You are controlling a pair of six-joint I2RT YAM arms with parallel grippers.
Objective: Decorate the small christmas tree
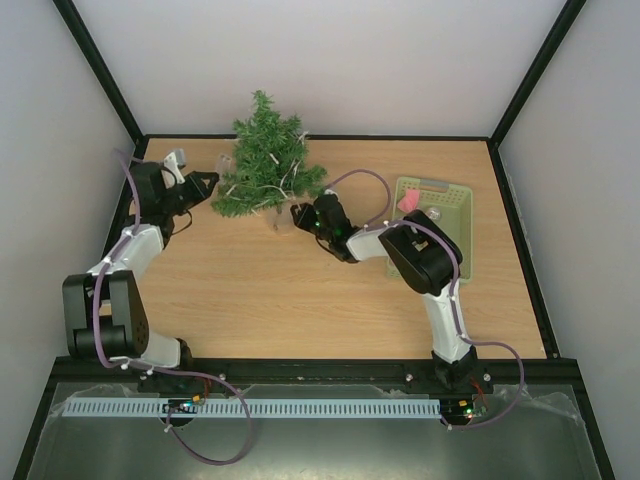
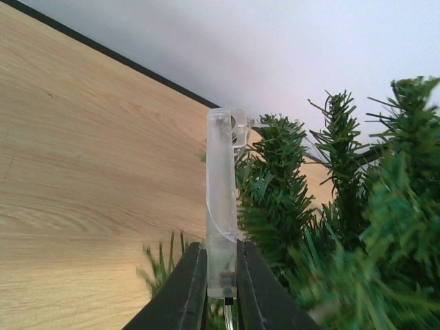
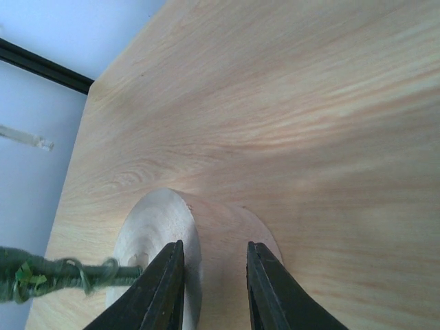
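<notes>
The small green tree (image 1: 265,160), strung with white wire, stands at the back centre of the table. My left gripper is shut on a clear plastic strip (image 2: 221,179) with thin wire, held upright against the tree's branches at its left side. My right gripper is at the tree's foot; its fingertips are apart in view, one against the round wooden base (image 3: 155,230), whose rim sits between them. The trunk (image 3: 75,275) runs into that base.
A green basket (image 1: 458,230) at the right holds a pink item (image 1: 408,200) and a small clear object. The front middle of the table is clear.
</notes>
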